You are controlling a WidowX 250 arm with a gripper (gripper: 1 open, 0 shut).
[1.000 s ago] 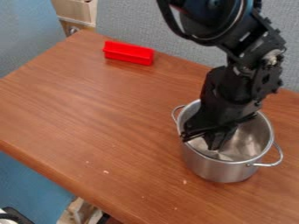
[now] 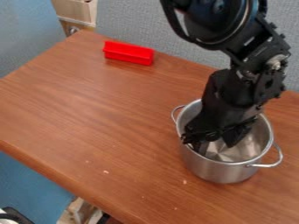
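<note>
A steel pot (image 2: 233, 171) with two wire handles stands on the right side of the wooden table. My black gripper (image 2: 212, 143) reaches down from the top right into the pot, its fingers low inside the rim. The fingers are dark and spread apart, and the inside of the pot beneath them is partly hidden.
A red block (image 2: 128, 52) lies at the back left of the table (image 2: 87, 114). The middle and front left of the table are clear. Grey partitions line the back and left.
My gripper has shifted slightly to the right within the pot. The pot and red block have stayed in place.
</note>
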